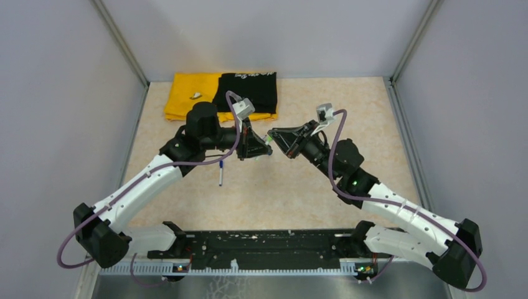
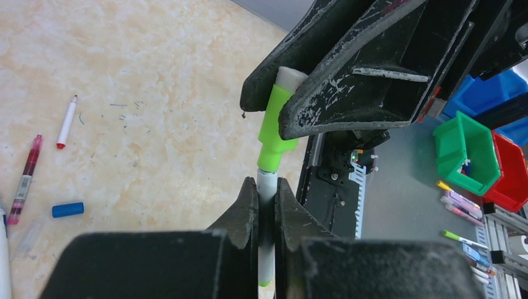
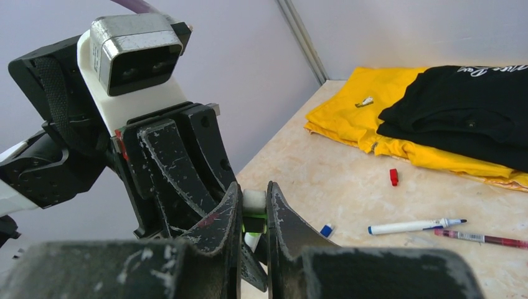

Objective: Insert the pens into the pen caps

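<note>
A white-barrelled pen (image 2: 266, 215) with a green end plug is held upright; my left gripper is shut on it. Above it, in line, sits a green cap (image 2: 274, 121) with a white end, pinched by my right gripper. A narrower green section lies between the wide part of the cap and the barrel, and no gap shows there. In the right wrist view the cap's white end (image 3: 254, 200) is between my right gripper's fingers. Both grippers meet mid-table in the top view.
A blue pen (image 1: 221, 174) lies left of centre in the top view. In the left wrist view, a red marker (image 2: 66, 123), a red pen (image 2: 26, 180) and a blue cap (image 2: 67, 209) are on the table. Folded yellow (image 3: 352, 115) and black shirts (image 3: 464, 112) lie at the back.
</note>
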